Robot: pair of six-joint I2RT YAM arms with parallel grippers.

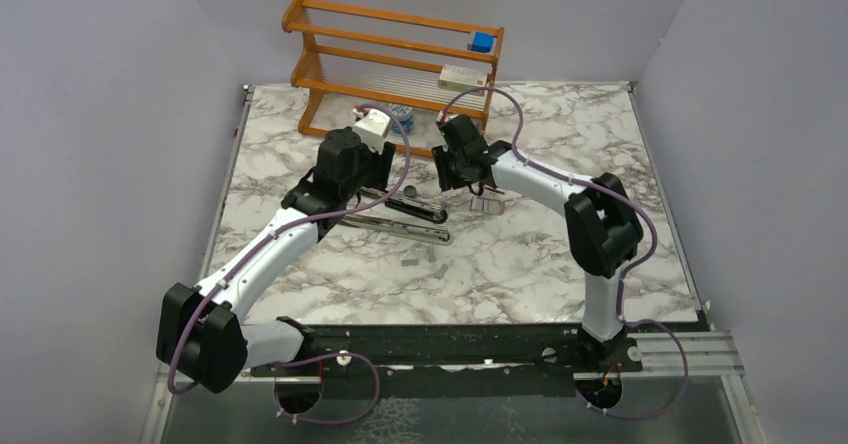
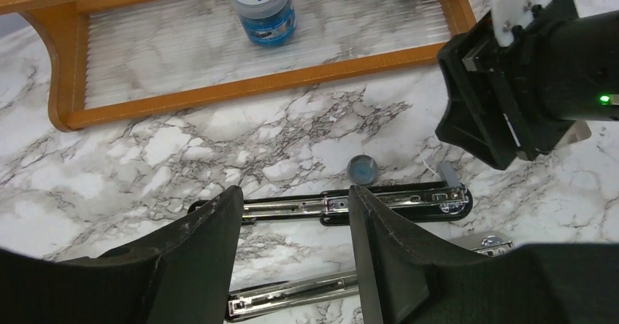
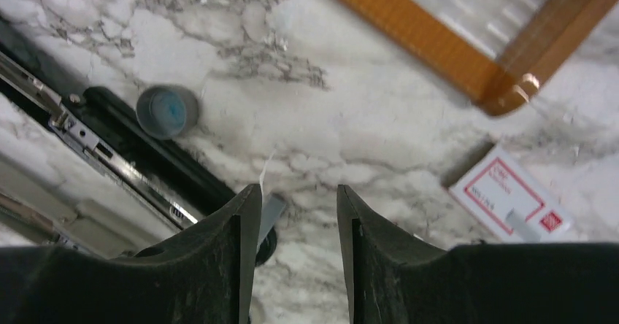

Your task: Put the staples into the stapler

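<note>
The long stapler lies opened out on the marble table. Its black part with a metal channel point(image 2: 292, 207) runs level across the left wrist view, and a silver-grey part point(image 2: 292, 291) lies in front of it. Loose grey staple strips point(image 1: 410, 262) rest on the table before the stapler in the top view. My left gripper hangs over the black part, open and empty. Above the table, past the stapler's right end, my right gripper is also open with nothing between its fingers. A small grey piece point(image 3: 271, 218) at the stapler's end shows beside its left finger.
A white box with red print point(image 3: 511, 196) lies right of the stapler. Behind the stapler sits a small round cap point(image 2: 362, 169). The wooden rack point(image 1: 400, 91) stands at the back, holding a blue jar point(image 2: 263, 17). The table's front right is clear.
</note>
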